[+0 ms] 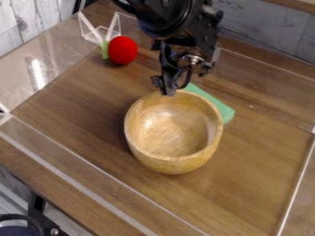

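The dark robot gripper (170, 85) hangs from the arm at the top centre, just above the back rim of a wooden bowl (175, 153). Whether its fingers are apart or together is hard to make out. A green rectangular object (212, 106) lies behind the bowl to the right, partly hidden by it. A red ball-like object (122, 51) sits to the upper left of the gripper.
A clear plastic holder (99, 33) stands at the back left beside the red object. The wooden table (68, 138) is clear to the left, front and right. A wall edge runs along the back right.
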